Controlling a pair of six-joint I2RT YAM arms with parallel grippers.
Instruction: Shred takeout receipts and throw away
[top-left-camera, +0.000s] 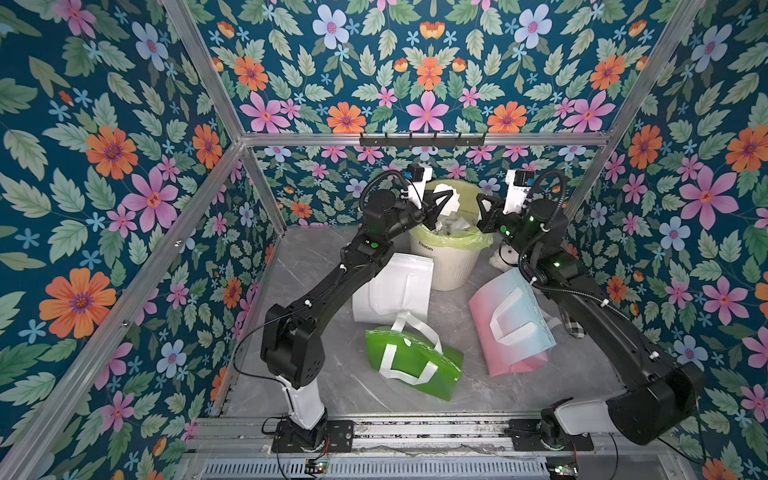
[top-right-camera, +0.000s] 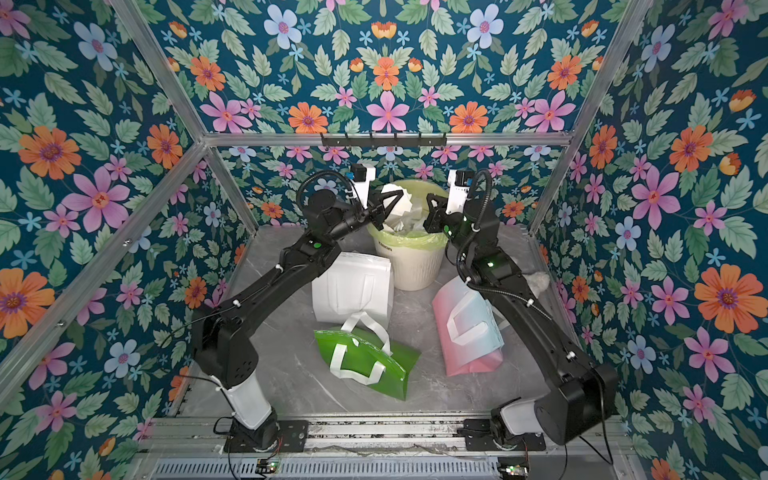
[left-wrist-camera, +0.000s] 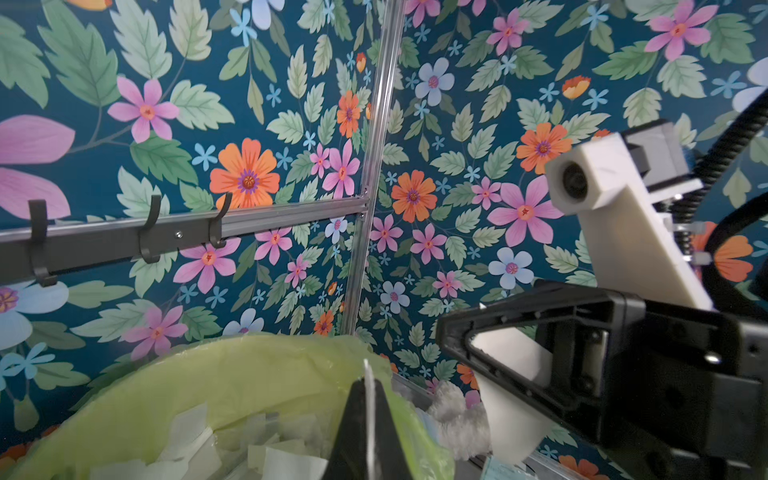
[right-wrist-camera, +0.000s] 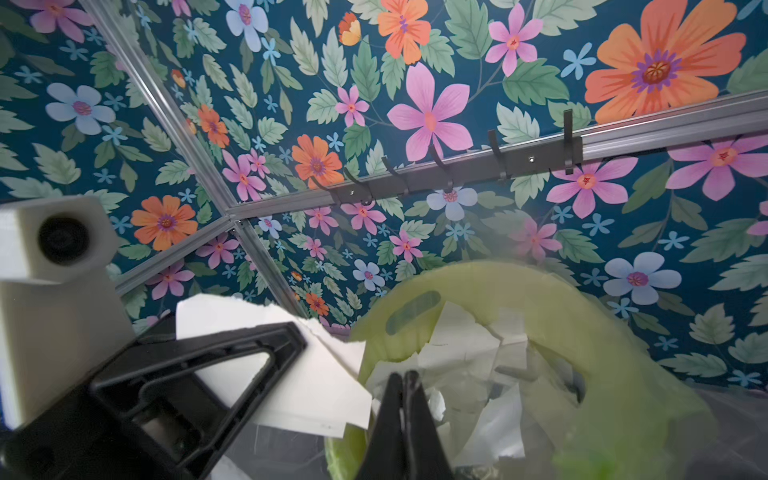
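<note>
My left gripper (top-left-camera: 442, 206) is shut on a torn piece of white receipt paper (right-wrist-camera: 272, 368), held over the left side of the bin's opening. In the left wrist view this paper shows edge-on as a thin white line between the fingers. My right gripper (top-left-camera: 483, 214) stands at the bin's right rim, shut on another white paper piece (left-wrist-camera: 520, 412) that hangs below its fingers. The off-white bin (top-left-camera: 454, 270) has a yellow-green liner (right-wrist-camera: 640, 376). Torn white scraps (right-wrist-camera: 496, 428) lie inside it.
In front of the bin stand a white bag (top-left-camera: 393, 288), a green bag (top-left-camera: 408, 369) and a pink-and-blue bag (top-left-camera: 516, 340). A grey fluffy thing (left-wrist-camera: 460, 424) lies right of the bin. Black hooks (right-wrist-camera: 496, 164) line the back rail.
</note>
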